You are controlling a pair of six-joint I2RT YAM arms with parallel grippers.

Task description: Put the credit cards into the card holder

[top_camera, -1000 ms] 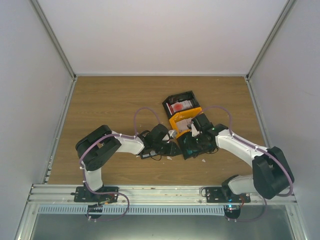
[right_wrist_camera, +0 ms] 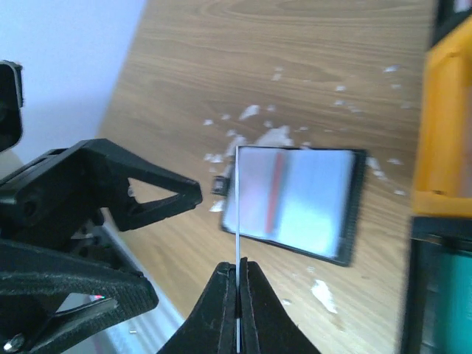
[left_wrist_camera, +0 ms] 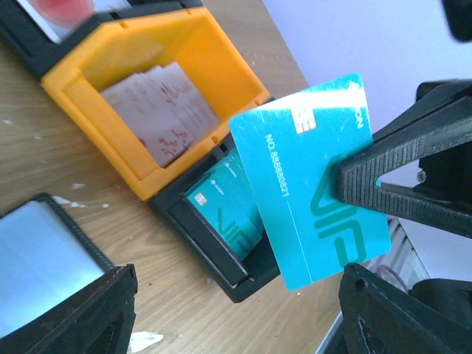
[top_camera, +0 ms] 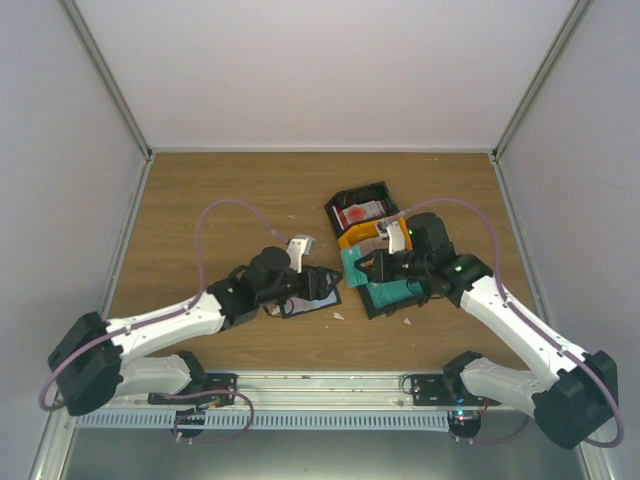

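My right gripper is shut on a teal card, which is held tilted above the black compartment with more teal cards. In the right wrist view that card shows edge-on between the fingers. My left gripper is open just left of it, fingers apart, over a black card holder with pale white and blue faces lying on the table.
An orange box with pale cards and a black box with red and white cards stand behind. The table's left half is clear.
The right gripper has lifted the teal card up from the black compartment and moved slightly left. The left arm has pulled back slightly toward the left.
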